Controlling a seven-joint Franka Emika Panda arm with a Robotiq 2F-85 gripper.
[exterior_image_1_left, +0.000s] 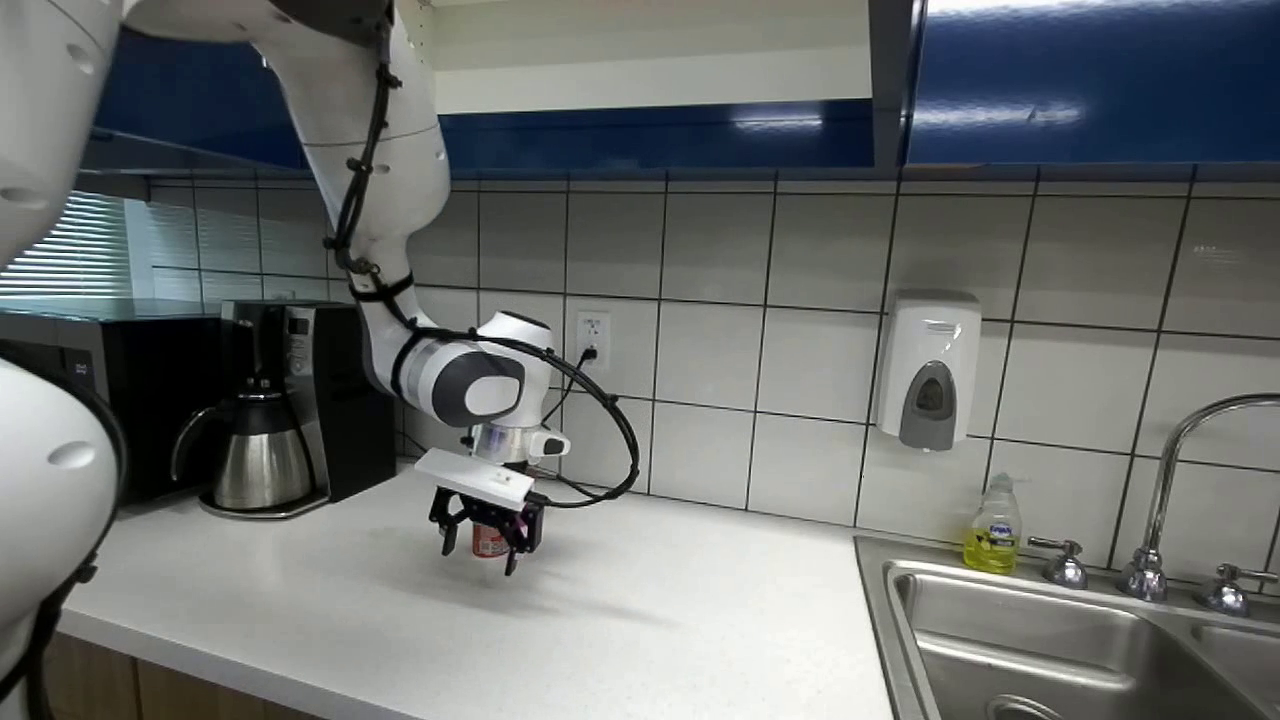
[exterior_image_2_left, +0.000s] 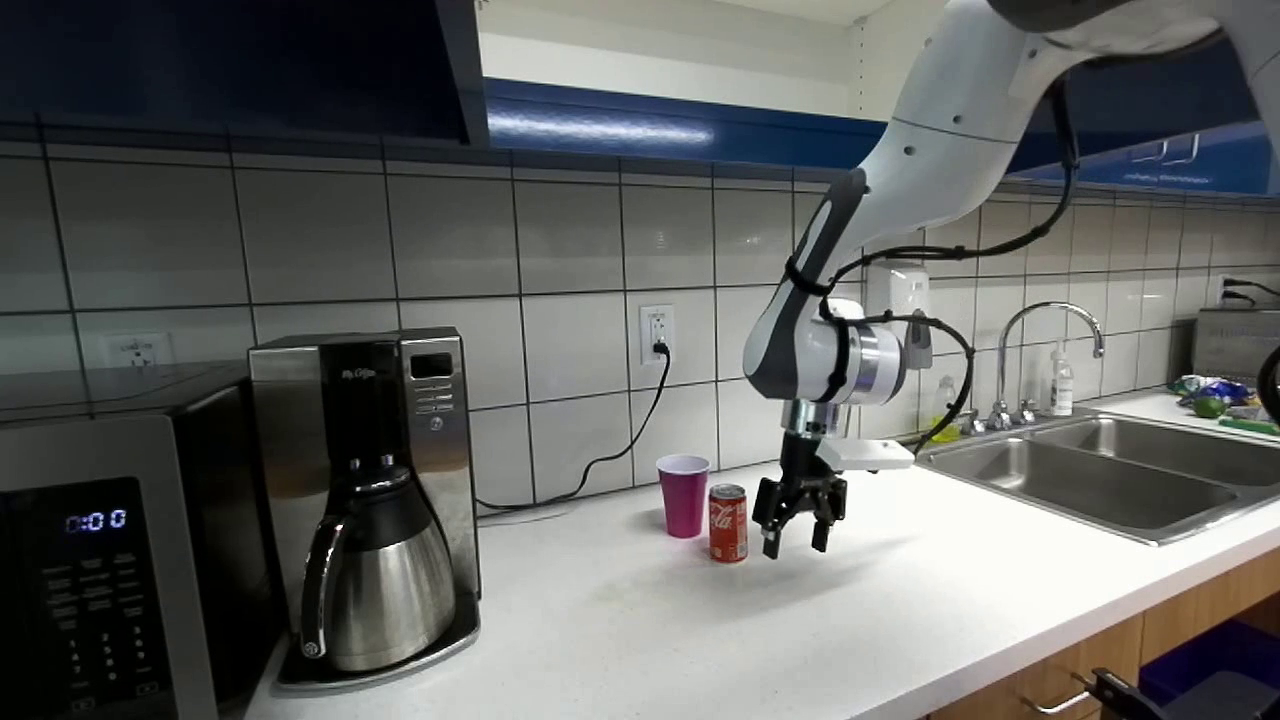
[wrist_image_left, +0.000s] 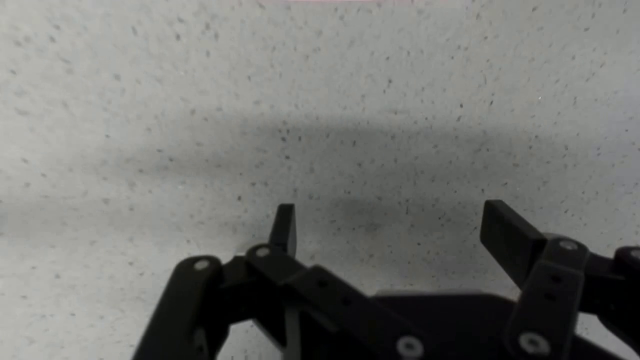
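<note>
My gripper points down over the counter, its two black fingers spread apart. Bare speckled counter shows between the fingertips in the wrist view. A red Coca-Cola can stands upright on the counter, just left of the gripper in exterior view 2 and apart from it. In exterior view 1 the can is partly hidden behind the fingers. Behind the can and to its left stands an upright pink cup. Neither can nor cup is clearly visible in the wrist view; only a faint pinkish edge touches its top border.
A coffee maker with a steel carafe and a microwave stand on the left. The sink, a faucet and a dish soap bottle are on the right. Between gripper and sink the counter is clear.
</note>
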